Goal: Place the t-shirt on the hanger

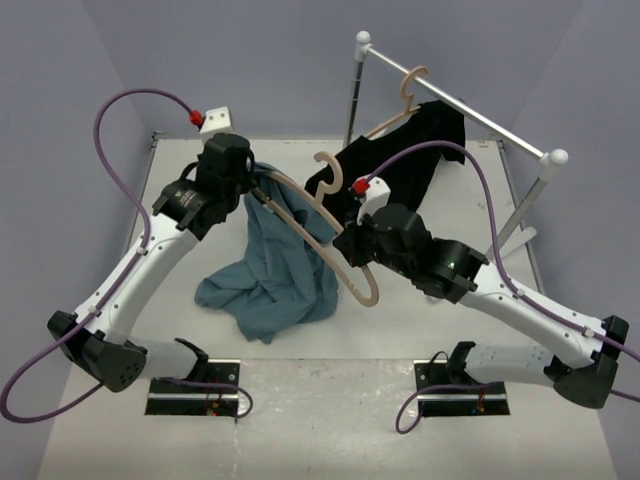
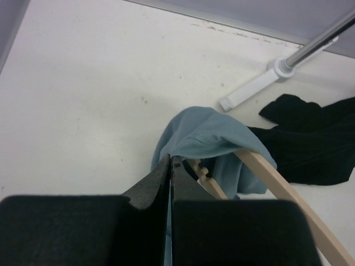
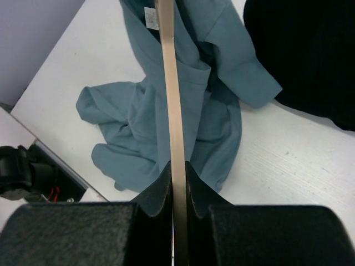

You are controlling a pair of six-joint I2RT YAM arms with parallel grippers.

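The blue-grey t-shirt (image 1: 270, 280) lies crumpled on the table, its upper end lifted. My left gripper (image 1: 258, 190) is shut on the shirt's edge; in the left wrist view that cloth (image 2: 208, 130) is pinched at the fingertips. A wooden hanger (image 1: 362, 288) slants between both arms. Its far end runs under the raised fabric in the left wrist view, where the tip is covered. My right gripper (image 1: 348, 248) is shut on the hanger's bar (image 3: 173, 111), which passes between its fingers in the right wrist view.
A white-topped rack (image 1: 450, 100) stands at the back right. From it hangs a black garment (image 1: 415, 150) on another hanger, close behind the held one. Bare table (image 1: 185, 240) shows at left.
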